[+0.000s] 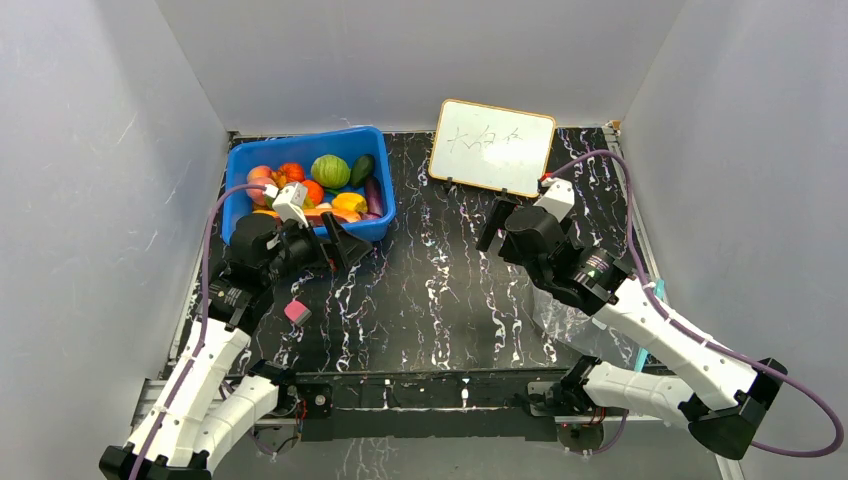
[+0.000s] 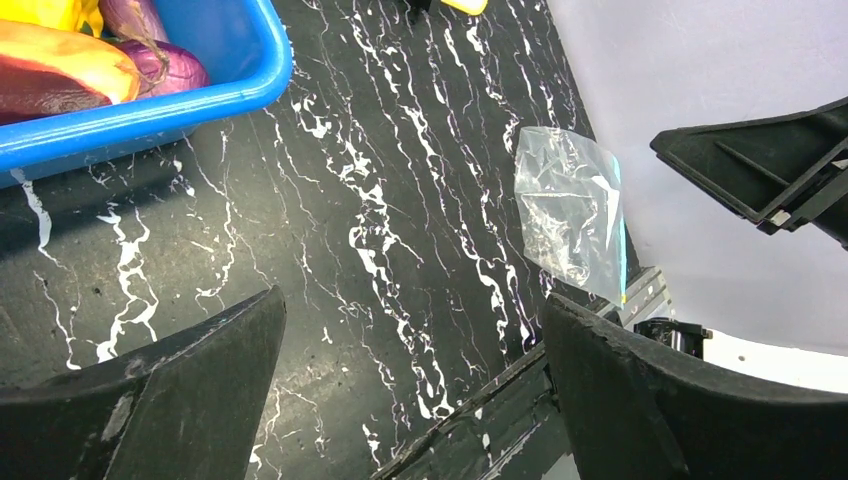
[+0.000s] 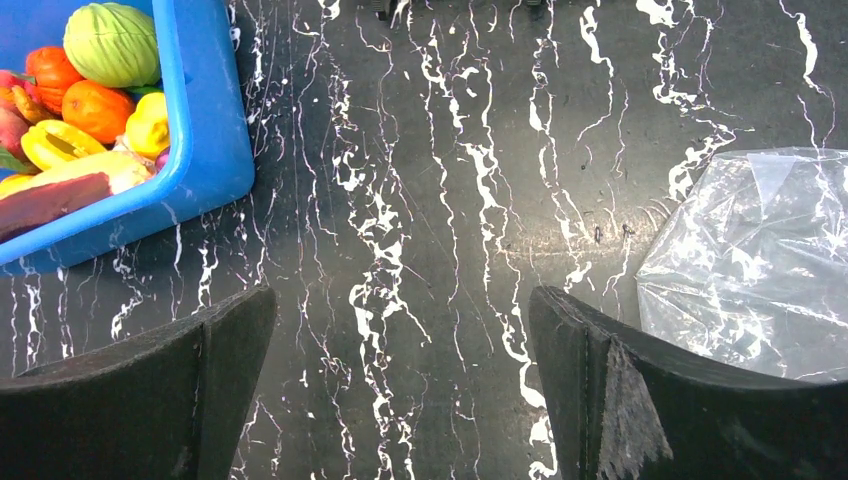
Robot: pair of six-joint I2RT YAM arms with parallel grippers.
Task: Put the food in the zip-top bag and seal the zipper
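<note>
A blue bin (image 1: 377, 223) at the back left holds assorted food: a green cabbage (image 3: 110, 45), tomatoes, peppers and an eggplant (image 1: 373, 195) among others. A clear zip top bag with a blue zipper edge lies flat at the right of the table, partly under my right arm in the top view; it also shows in the right wrist view (image 3: 745, 265). My left gripper is open and empty, beside the bin's front right corner. My right gripper is open and empty, over the table left of the bag.
A whiteboard (image 1: 490, 145) with writing stands at the back. A small pink block (image 1: 297, 312) lies near the front left. The dark marbled tabletop (image 1: 430, 300) is clear in the middle. Grey walls border the back and sides.
</note>
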